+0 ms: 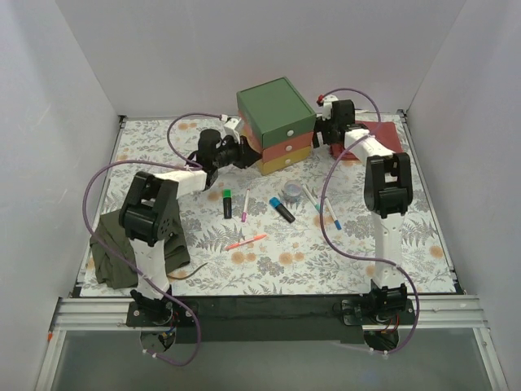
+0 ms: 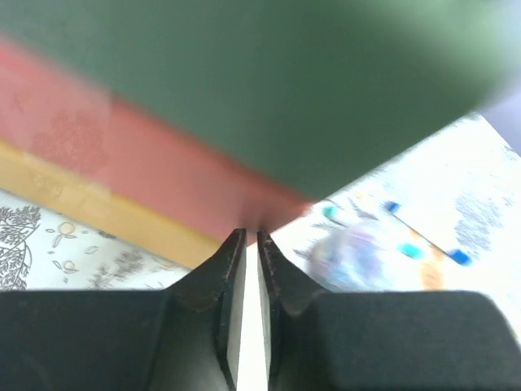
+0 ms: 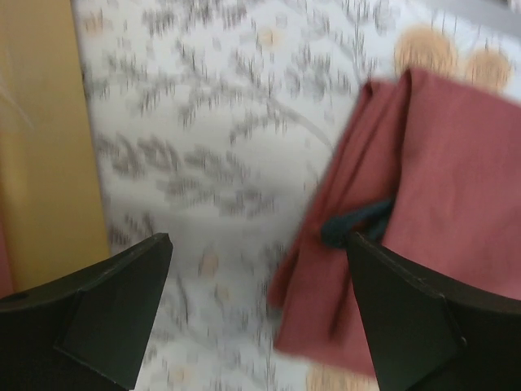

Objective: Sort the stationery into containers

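A drawer unit with green, red and yellow drawers stands turned at the back centre. My left gripper is shut against its left front corner, nothing visible between the fingertips; the green drawer fills most of the top of the left wrist view, the red and yellow drawers below it. My right gripper is open at the unit's right side, beside a folded red cloth. On the table lie a green-capped marker, a blue-capped marker, a pink pen, an orange pen, blue-capped pens and a round translucent container.
A dark olive cloth lies at the left front, a thin curved item near it. The front middle and right front of the table are mostly bare. Walls stand close behind the unit and at both sides.
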